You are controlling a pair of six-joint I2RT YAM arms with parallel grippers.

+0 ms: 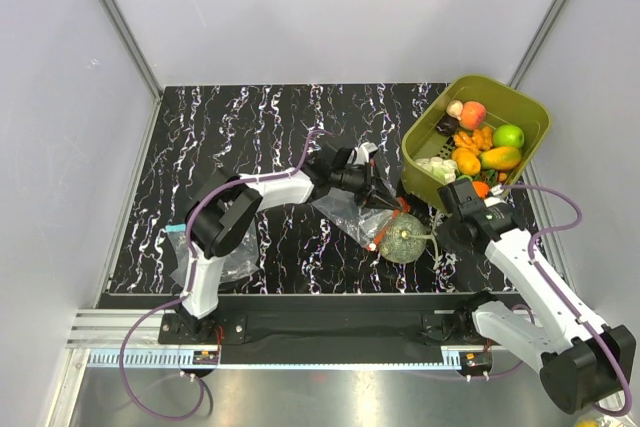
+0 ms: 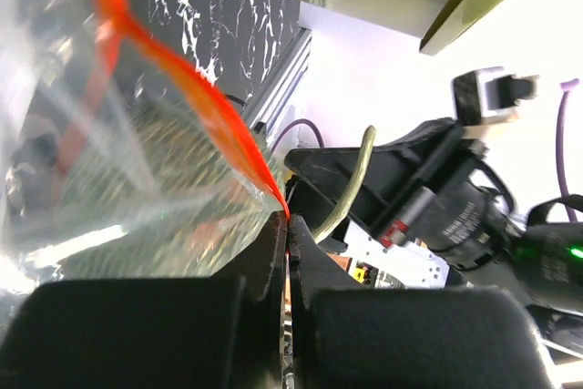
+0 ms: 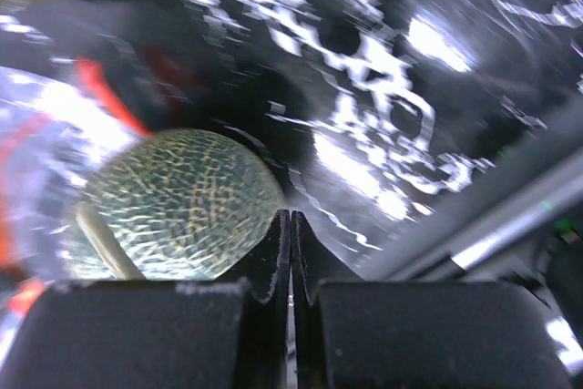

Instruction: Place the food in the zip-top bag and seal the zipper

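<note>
A round, netted green melon (image 1: 402, 239) with a pale curved stem (image 3: 107, 241) lies at the mouth of a clear zip top bag (image 1: 352, 215). Much of it shows outside the orange zipper edge (image 2: 214, 116); how far the rest reaches inside cannot be told. My left gripper is shut on that orange edge at the bag's opening. To the melon's right, my right gripper is shut with nothing showing between its fingers. Its tips are close by the melon's side; contact is unclear.
A green bin (image 1: 541, 137) of fruit and vegetables stands just behind the right gripper. Another clear bag (image 1: 238, 255) lies at the left, partly under the left arm. The marbled table is free at the back left.
</note>
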